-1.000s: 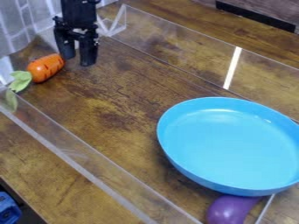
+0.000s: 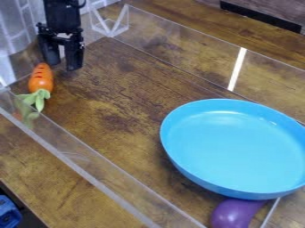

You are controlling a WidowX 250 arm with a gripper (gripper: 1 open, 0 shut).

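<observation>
An orange toy carrot (image 2: 41, 82) with pale green leaves lies on the wooden surface at the far left, against the clear barrier. Just behind it, in the upper left, is my black gripper (image 2: 60, 57), low and open, its fingers apart near the carrot's tip. I see nothing held between them.
A large blue plate (image 2: 231, 142) fills the right side. A purple toy eggplant (image 2: 236, 212) lies below it at the bottom edge. Clear plastic walls border the work area. The middle of the wooden surface (image 2: 131, 98) is bare.
My gripper has moved left, closer to the left wall. The carrot has swung more upright in the view, its leaves shifting down and to the right.
</observation>
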